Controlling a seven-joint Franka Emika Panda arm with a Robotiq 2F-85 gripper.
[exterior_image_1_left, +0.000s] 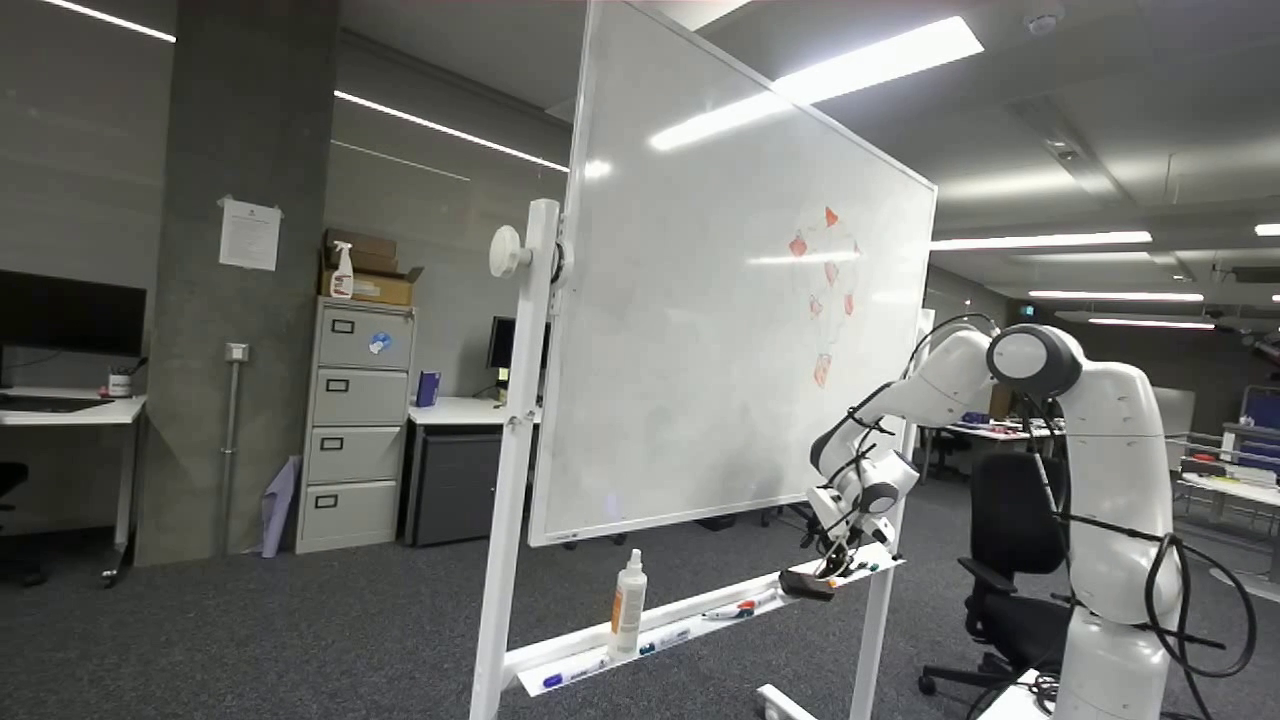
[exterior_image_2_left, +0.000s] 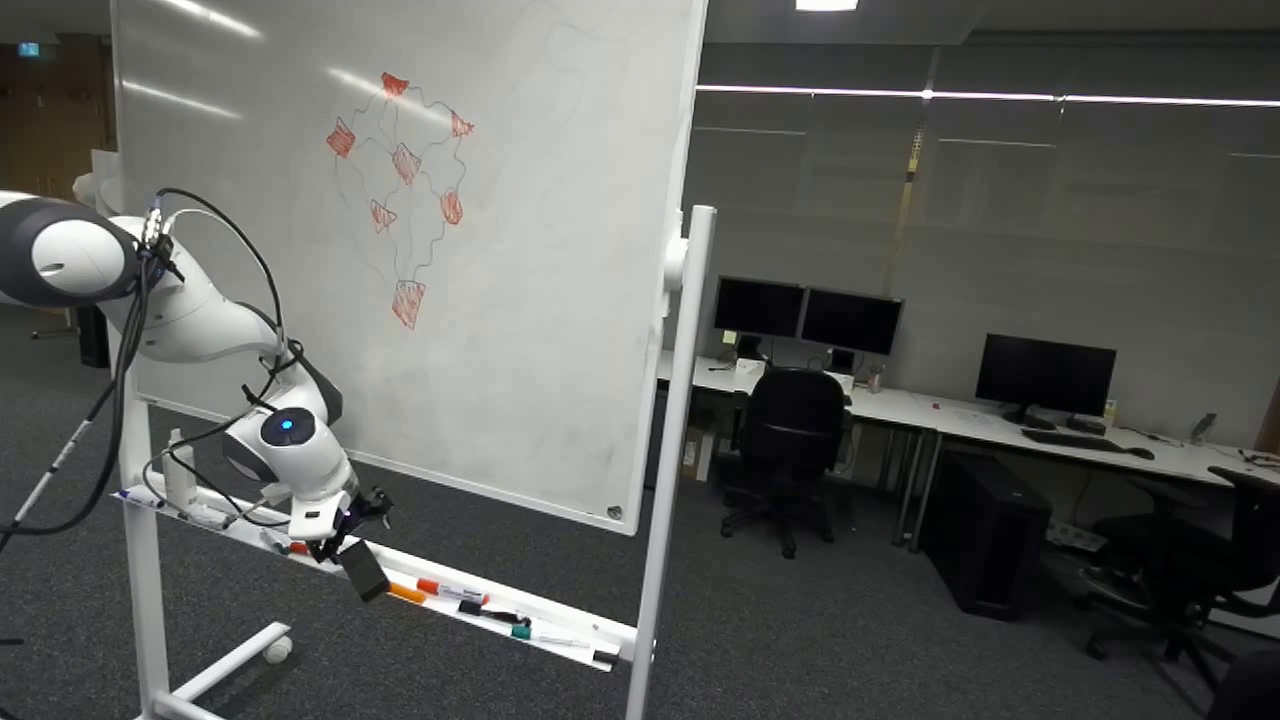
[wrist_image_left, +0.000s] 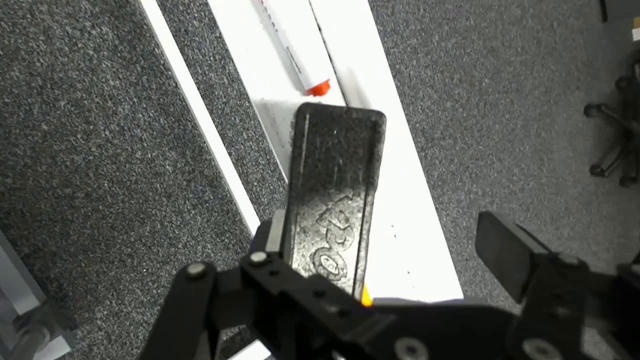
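A black eraser (wrist_image_left: 336, 180) with raised lettering lies across the white tray (wrist_image_left: 414, 240) of the whiteboard, seen lengthwise in the wrist view. My gripper is open over it. The left finger (wrist_image_left: 274, 233) is close against the eraser's long left side; whether they touch I cannot tell. On the other side the right finger (wrist_image_left: 504, 255) stands well apart, past the tray's edge. In exterior view 1 the eraser (exterior_image_1_left: 805, 584) sits just below the gripper, and exterior view 2 shows the eraser (exterior_image_2_left: 363, 570) right by the fingers.
The whiteboard (exterior_image_2_left: 540, 300) bears red shapes joined by thin lines. Markers share the tray: a red-tipped marker (wrist_image_left: 300, 54) beyond the eraser, an orange marker (exterior_image_2_left: 407, 593) and several others. A spray bottle (exterior_image_1_left: 626, 606) stands farther along. An office chair (exterior_image_1_left: 1020, 540) is behind the arm.
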